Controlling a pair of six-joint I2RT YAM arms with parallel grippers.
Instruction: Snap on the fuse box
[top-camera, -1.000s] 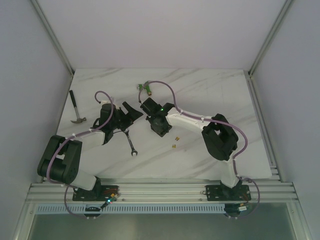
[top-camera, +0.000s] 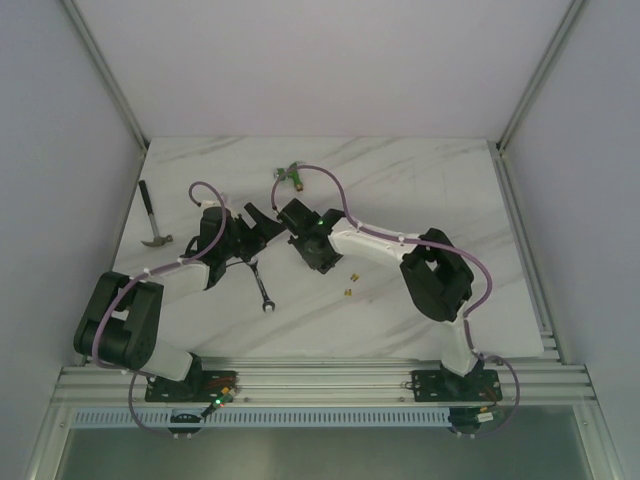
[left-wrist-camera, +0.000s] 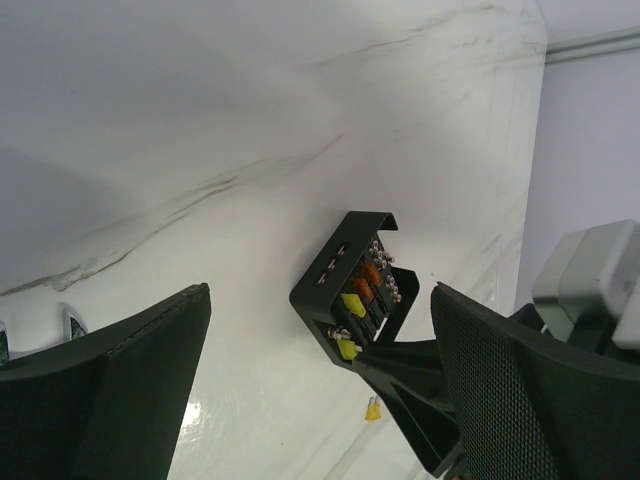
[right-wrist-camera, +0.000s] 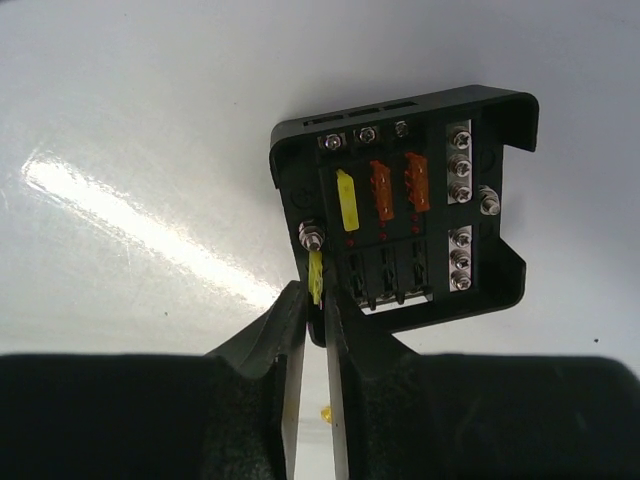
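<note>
The black fuse box lies on the marble table, open, with yellow and orange fuses and bolts; in the left wrist view it sits right of centre (left-wrist-camera: 330, 280). My right gripper is at the box's lower left corner, fingers shut on a yellow fuse (right-wrist-camera: 316, 268) just below a bolt. My left gripper stands open, away from the box to its left, with nothing between its fingers.
A wrench (top-camera: 262, 285) lies below the left gripper, a hammer (top-camera: 150, 212) at the far left, and a green air blow gun (top-camera: 296, 180) at the back. Loose yellow fuses (top-camera: 348, 292) lie in front of the box. The table's right side is clear.
My right arm has shifted slightly left and down in the top view over the last second. The left arm is still.
</note>
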